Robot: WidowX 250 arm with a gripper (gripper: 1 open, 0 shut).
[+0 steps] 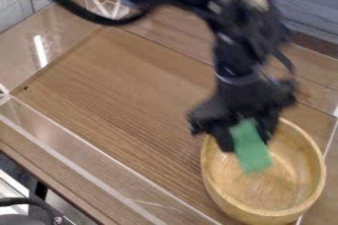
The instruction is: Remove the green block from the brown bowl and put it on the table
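Observation:
A green block (pixel 250 148) hangs from my gripper (pixel 238 135), which is shut on its upper end. The block appears over the rear part of the brown bowl (pixel 268 207), and how high it is cannot be told exactly. Motion blurs the dark arm and fingers, and the fingers hide the top of the block. The bowl stands upright at the lower right, and the part of its inside that shows is bare.
To the left of the bowl, the wooden table (pixel 119 96) is broad and clear. A clear plastic stand (pixel 109 4) sits at the back left. Clear walls edge the table at the left and front. Black cables lie at the lower left.

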